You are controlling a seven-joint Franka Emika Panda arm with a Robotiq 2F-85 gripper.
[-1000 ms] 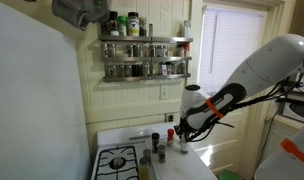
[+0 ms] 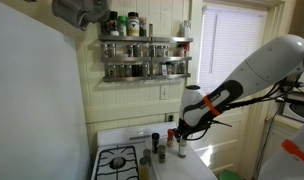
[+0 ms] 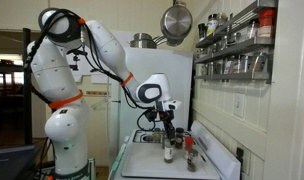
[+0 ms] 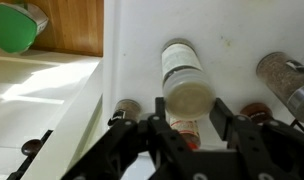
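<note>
A white-labelled bottle point(image 4: 179, 58) with a pale, round cap point(image 4: 190, 100) points toward the camera in the wrist view. My gripper is shut on the bottle's cap end, with a dark finger at either side. From the first exterior view, the gripper point(image 2: 182, 138) is low over the white counter, and the bottle point(image 2: 182, 149) is below it. The second exterior view has the bottle point(image 3: 168, 154) upright under the gripper point(image 3: 167, 140). Whether its base touches the counter I cannot tell.
Several spice jars are close by, including a brown-filled jar point(image 4: 288, 80) on the right and a small jar point(image 4: 126, 110) on the left. A green object point(image 4: 14, 28) occupies the upper left. The stove point(image 2: 117, 160) and loaded wall shelves point(image 2: 142, 60) surround the counter point(image 3: 137, 164).
My gripper has come down slightly over the counter. The surrounding jars look unmoved.
</note>
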